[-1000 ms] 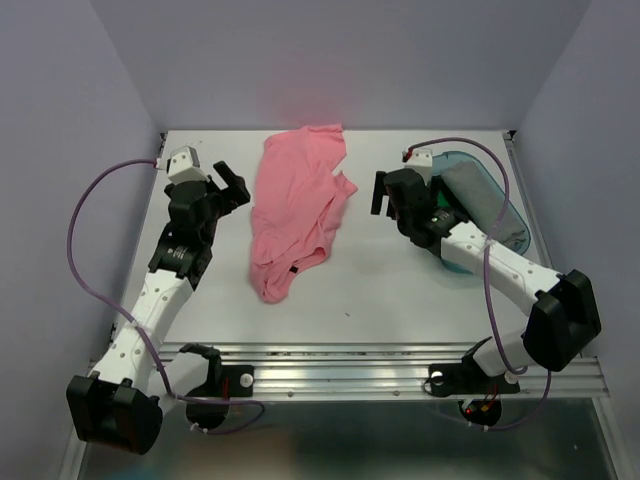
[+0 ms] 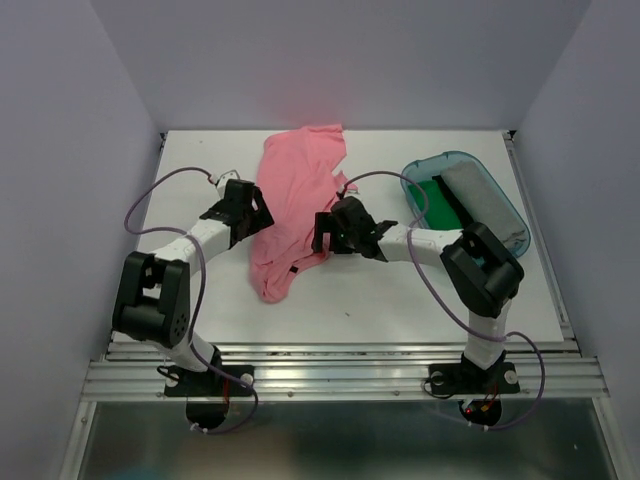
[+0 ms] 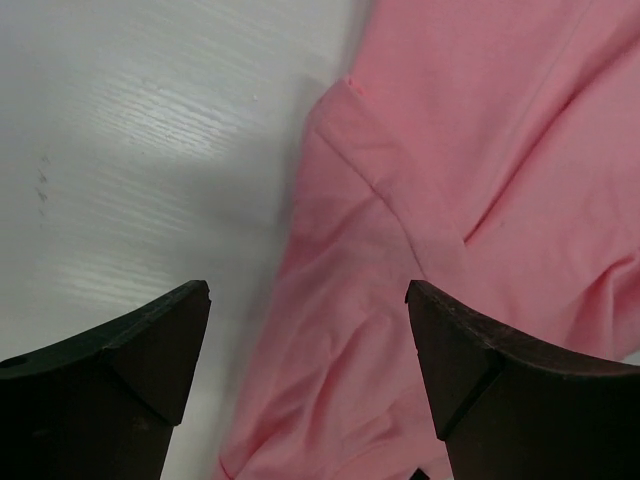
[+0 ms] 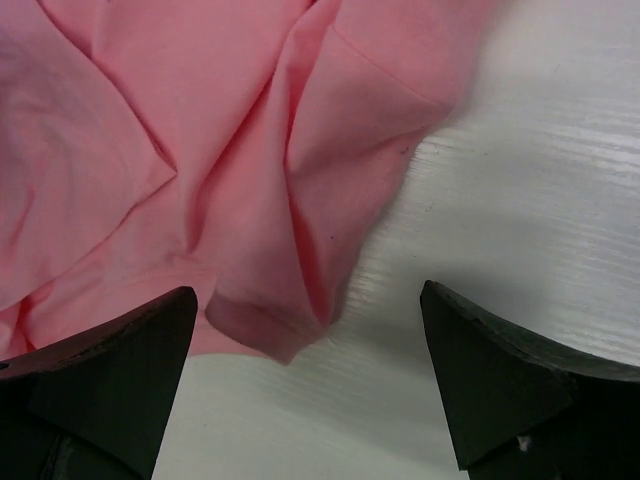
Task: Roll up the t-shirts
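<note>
A pink t-shirt [image 2: 290, 190] lies spread and creased on the white table, its near part narrowing to a bunched end with a small dark mark. Over its left edge hovers my left gripper [image 2: 262, 212], open; in the left wrist view the shirt's folded edge [image 3: 345, 200] runs between the separated fingers. On the other side, my right gripper [image 2: 322, 232] is open above the right edge. A bunched corner of the shirt [image 4: 270, 310] shows between its fingers in the right wrist view, not clamped.
A teal basket [image 2: 430, 163] at the back right holds a grey rolled cloth [image 2: 482, 200] and something green [image 2: 440, 205]. The table's front right [image 2: 400, 310] is bare. A metal rail [image 2: 335, 375] runs along the front.
Both grippers have come down and inward to the shirt's two sides, the right one travelling far to the left from near the basket. The shirt itself lies unchanged.
</note>
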